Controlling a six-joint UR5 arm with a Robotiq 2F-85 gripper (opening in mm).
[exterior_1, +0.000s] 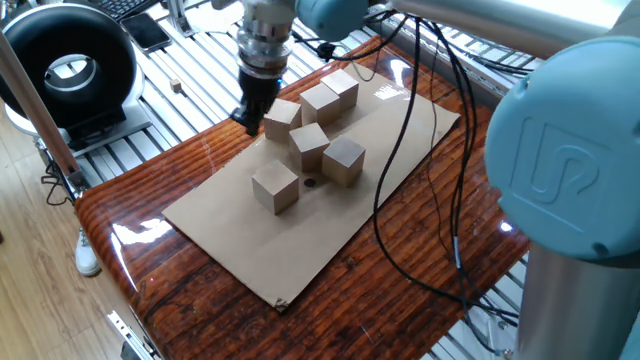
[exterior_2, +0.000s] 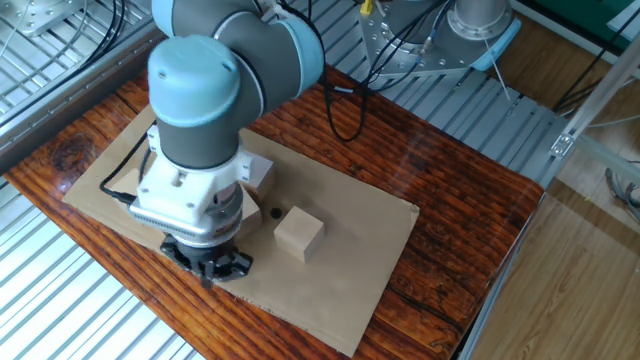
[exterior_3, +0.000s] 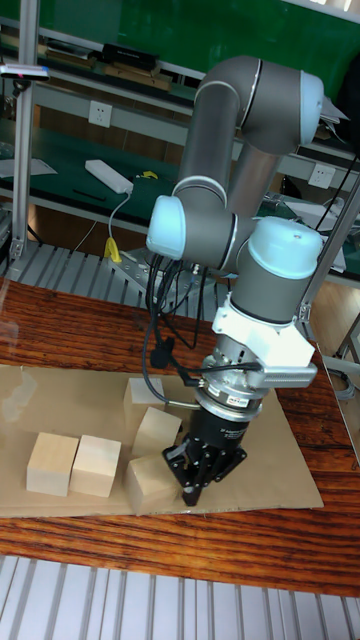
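Note:
My gripper (exterior_1: 250, 122) hangs near the cardboard's edge, beside a cube (exterior_1: 284, 119) in exterior view 1. Its black fingers are dark and partly overlapped, so how far apart they stand is unclear; no cube shows between them. Several plain wooden cubes lie on the sheet. One cube (exterior_1: 275, 187) sits apart from the cluster, and a darker-topped cube (exterior_1: 344, 162) lies near a middle cube (exterior_1: 309, 147). Two more, a cube (exterior_1: 320, 103) and a cube (exterior_1: 341, 88), form the far end. In exterior view 3 the gripper (exterior_3: 196, 493) overlaps a cube (exterior_3: 152, 485); contact cannot be judged.
The cardboard sheet (exterior_1: 250, 245) covers much of the glossy wooden table (exterior_1: 130, 205), its near half bare. Black cables (exterior_1: 385, 185) droop in front of the robot's base side. Slatted metal surface (exterior_1: 190, 60) lies beyond the table edge.

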